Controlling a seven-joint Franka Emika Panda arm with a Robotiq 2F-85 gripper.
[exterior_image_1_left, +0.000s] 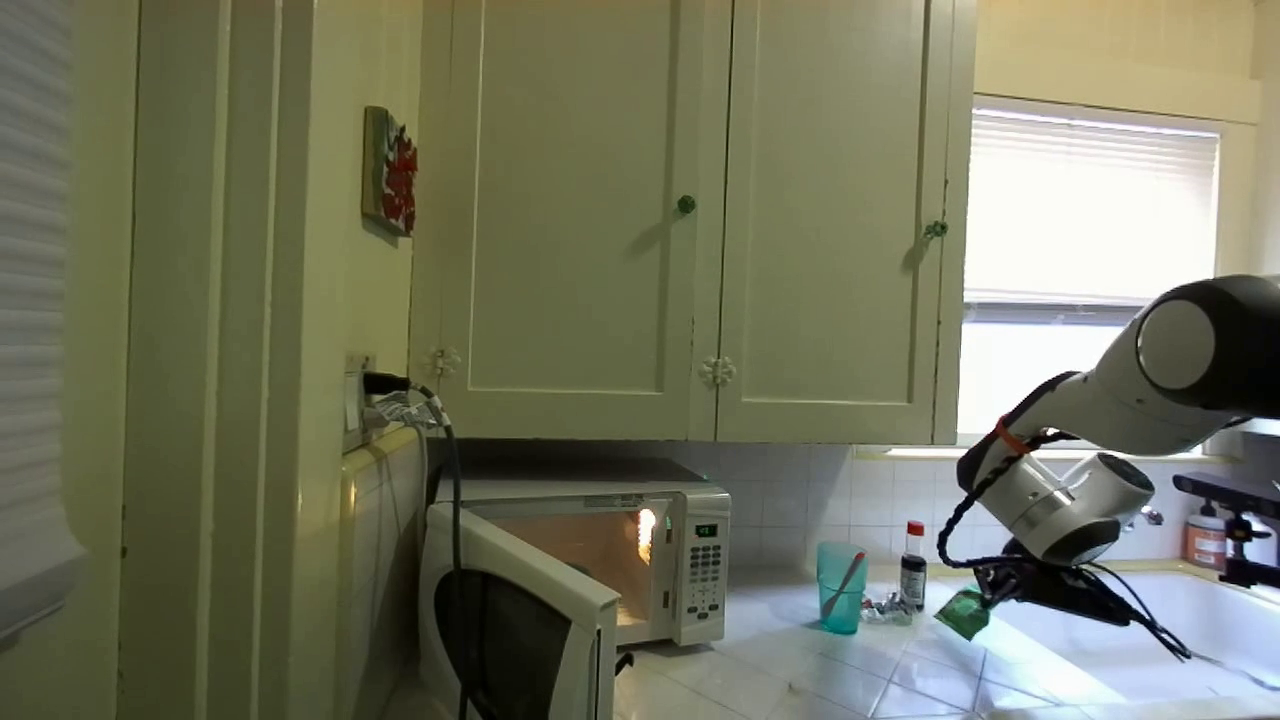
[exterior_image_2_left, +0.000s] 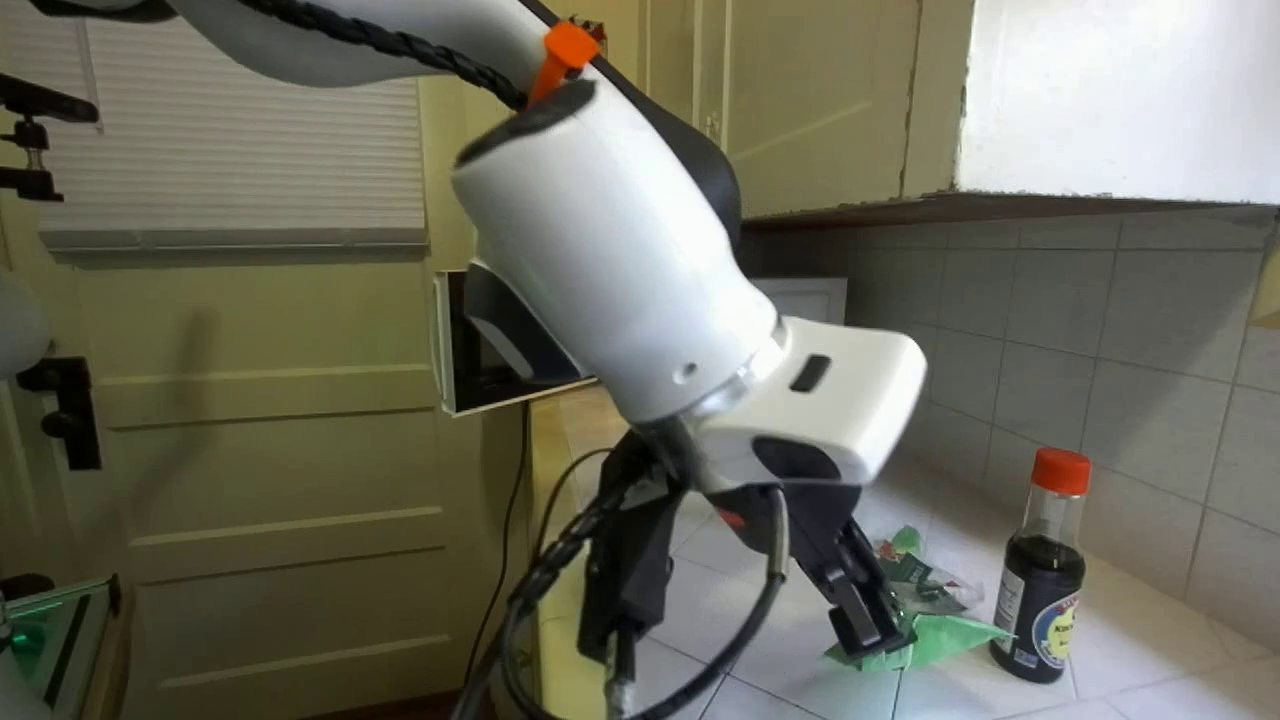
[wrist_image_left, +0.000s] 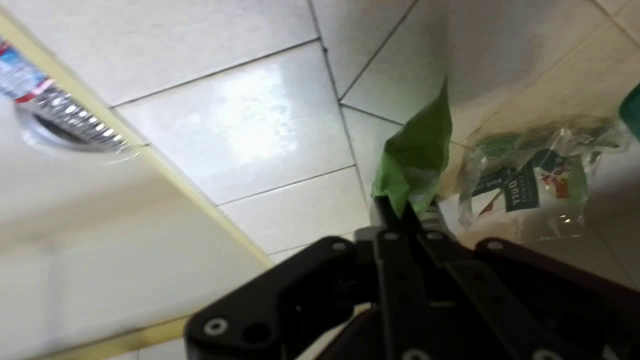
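In the wrist view my gripper is shut on a thin green wrapper, gripping one end while the rest sticks out past the fingertips. From exterior view 1 the green wrapper hangs below the gripper, above the white tiled counter near the sink edge. Exterior view 2 shows the finger against the same wrapper, in front of the dark sauce bottle. A crinkled clear bag with a printed label lies on the counter beside it.
A teal cup stands left of the red-capped bottle. Farther left is a lit microwave with its door open. The sink lies right of the counter. Bare tiles spread between microwave and sink.
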